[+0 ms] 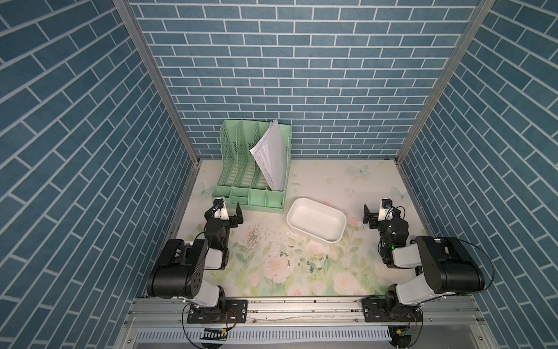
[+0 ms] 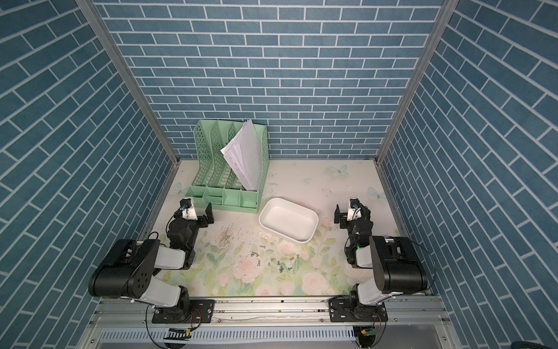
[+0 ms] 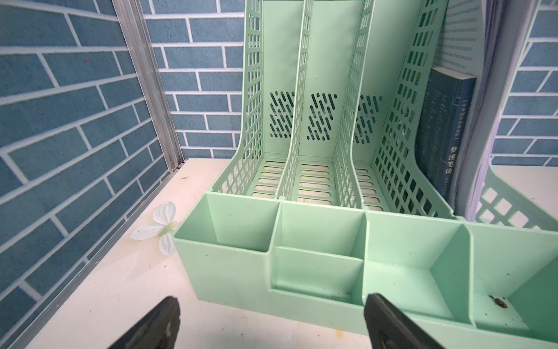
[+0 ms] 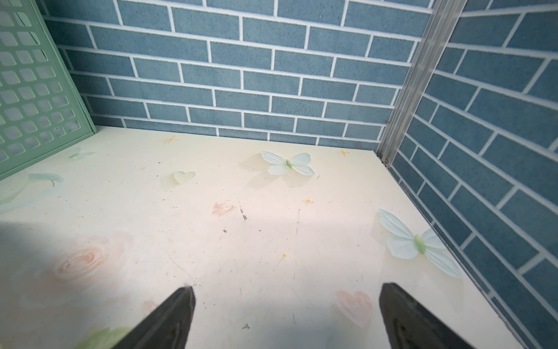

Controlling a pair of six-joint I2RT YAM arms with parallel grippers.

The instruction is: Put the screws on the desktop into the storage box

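Several small screws (image 1: 288,262) lie scattered over the floral desktop (image 1: 348,261), in front of an empty white tray (image 1: 315,220). My left gripper (image 1: 226,213) stands open in front of the left end of a green organizer with small front compartments (image 3: 412,273), nothing between its fingers. My right gripper (image 1: 377,213) is open too, to the right of the tray, with bare desktop, walls and the organizer's side in its wrist view.
The organizer's upper slots hold papers (image 1: 268,154) and a dark book (image 3: 444,128) at the right. The back right of the desktop (image 4: 279,215) is clear. Brick-patterned walls close in the back and both sides.
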